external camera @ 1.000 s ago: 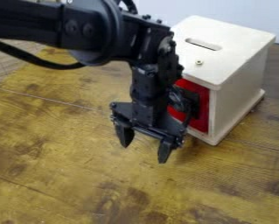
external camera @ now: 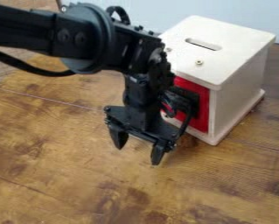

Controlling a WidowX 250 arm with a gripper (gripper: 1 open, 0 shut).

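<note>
My black gripper (external camera: 138, 149) hangs low over the wooden floor in the middle of the camera view, fingers pointing down and spread apart, with nothing between them. Just behind it and to the right stands a pale wooden box (external camera: 233, 92) with a slot and a small knob on top. A red panel (external camera: 194, 92) on the box's front face is partly hidden by my gripper and wrist.
The wood-look floor (external camera: 72, 175) is clear to the left and in front. A white wall (external camera: 258, 17) runs behind the box, and a pale edge lies along the far right.
My arm and gripper have shifted slightly to the left. The box has not visibly moved.
</note>
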